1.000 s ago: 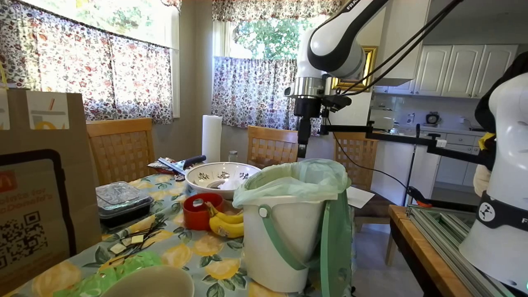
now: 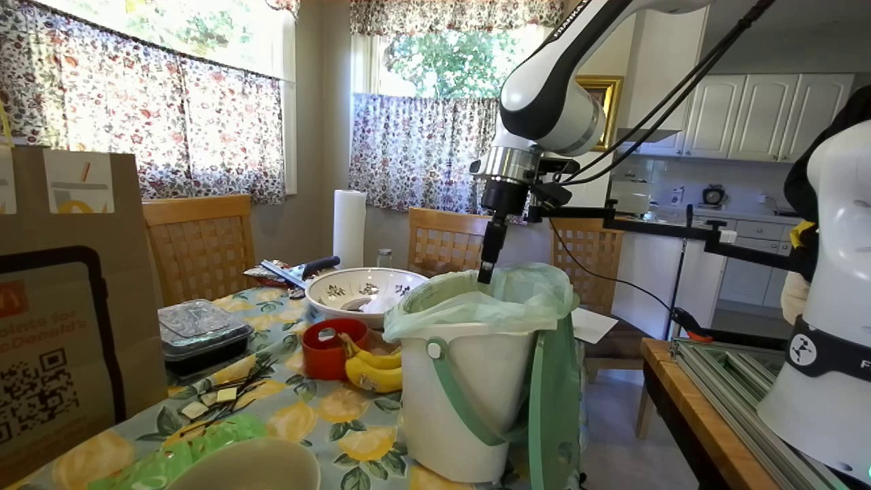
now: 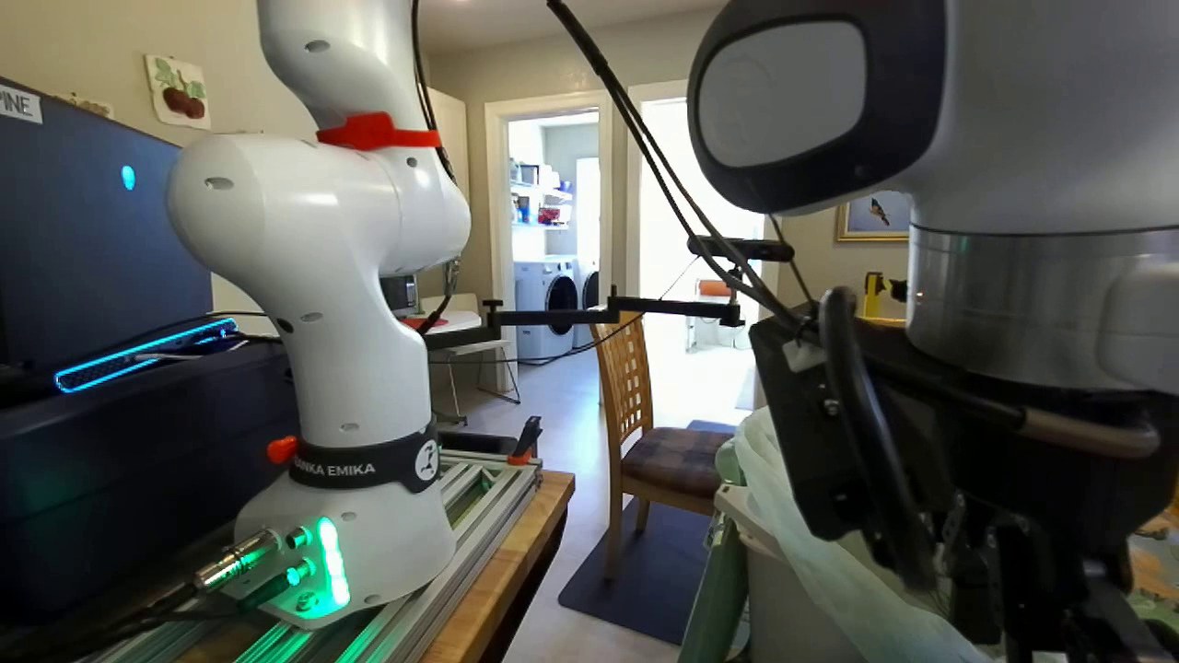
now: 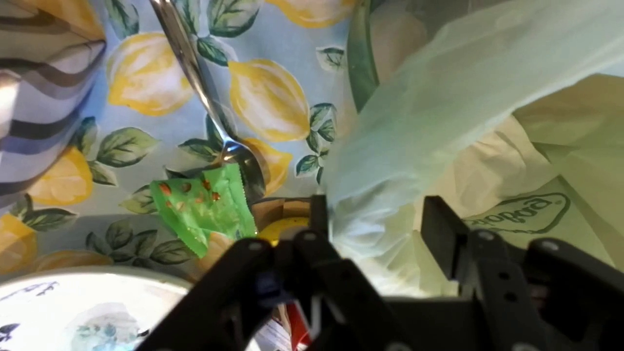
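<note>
My gripper [image 2: 486, 273] points down at the mouth of a white bin [image 2: 463, 392] lined with a pale green bag [image 2: 522, 294]. In the wrist view, the two fingers of the gripper stand apart. The bag's edge [image 4: 374, 213] shows in the gap between them; whether either finger touches it, I cannot tell. Crumpled pale material [image 4: 494, 166] lies inside the bag. On the far side of the bin, the exterior view shows a white patterned bowl [image 2: 363, 286] with something whitish in it.
Bananas [image 2: 375, 369] and a red container [image 2: 326, 347] sit against the bin's left side. A green packet [image 4: 204, 207] and a metal spoon [image 4: 202, 87] lie on the lemon-print cloth. A tall paper bag [image 2: 73, 310] and a black tray with clear lid [image 2: 203, 335] stand left.
My gripper has come down and slightly left, from above the bin's rim to its mouth, and now tilts a little. The bin and table objects have stayed put.
</note>
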